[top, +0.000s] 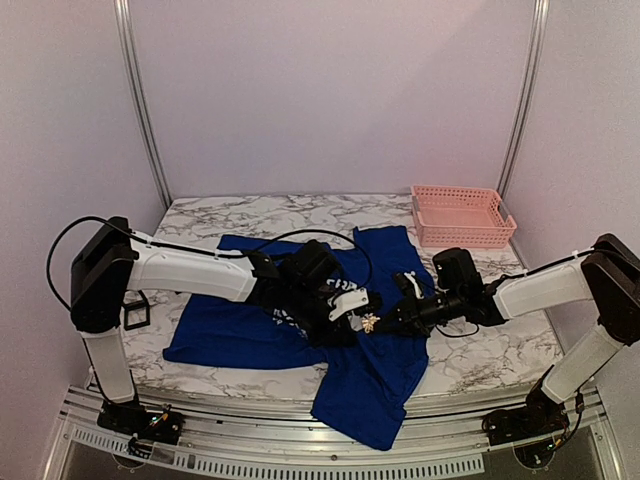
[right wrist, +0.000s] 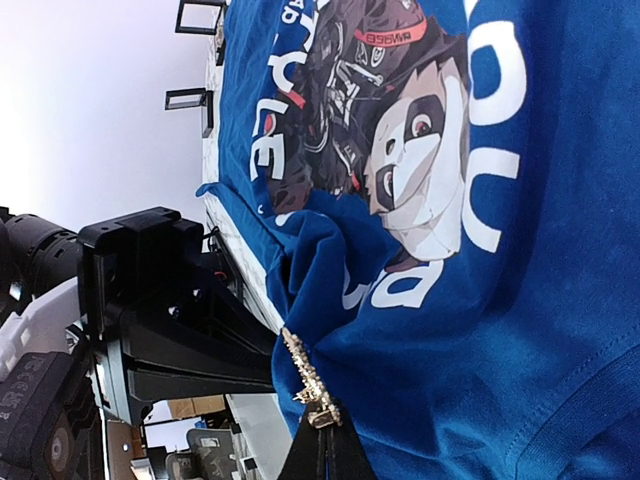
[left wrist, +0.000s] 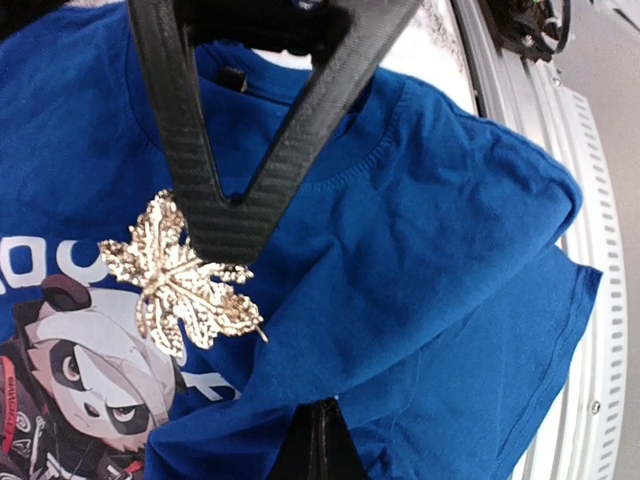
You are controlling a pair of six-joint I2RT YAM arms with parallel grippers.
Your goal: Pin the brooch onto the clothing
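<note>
A blue T-shirt (top: pixel 365 390) with a panda print (left wrist: pixel 90 380) is spread over the table, bunched near my grippers. The gold leaf brooch is held at the tips of my right gripper, seen edge-on in the right wrist view, above the shirt beside the print. My left gripper is shut at a raised fold of the shirt, with no cloth clearly between its fingers. In the top view it sits just left of the brooch (top: pixel 370 323).
A pink basket (top: pixel 462 230) stands at the back right. A small black frame (top: pixel 135 310) lies at the left. Bare marble table shows along the back and at the right.
</note>
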